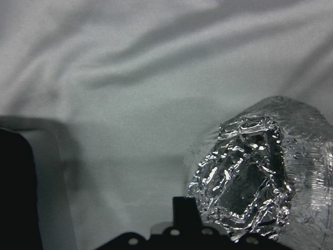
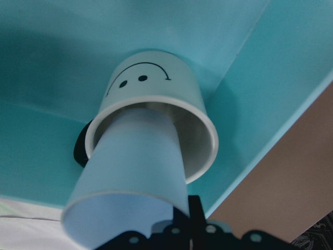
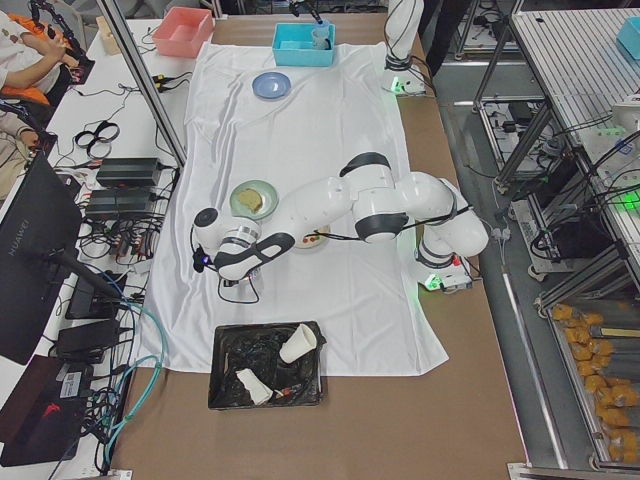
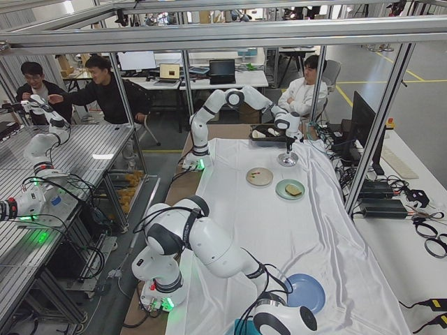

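In the left wrist view a crumpled shiny foil-like item (image 1: pixel 244 182) in clear plastic is held in the left gripper above the white cloth. In the right wrist view a white mug (image 2: pixel 182 88) with a printed face lies inside the teal bin (image 2: pixel 260 73). A pale blue cup (image 2: pixel 125 166) reaches into the mug's mouth, its near end at my right gripper; whether the fingers grip it cannot be told.
A black lined tray (image 3: pixel 230 360) holds white cups and scraps. A green plate with food (image 3: pixel 254 199), a plate (image 4: pixel 259 177) and a blue plate (image 3: pixel 271 85) lie on the cloth, which is clear between them.
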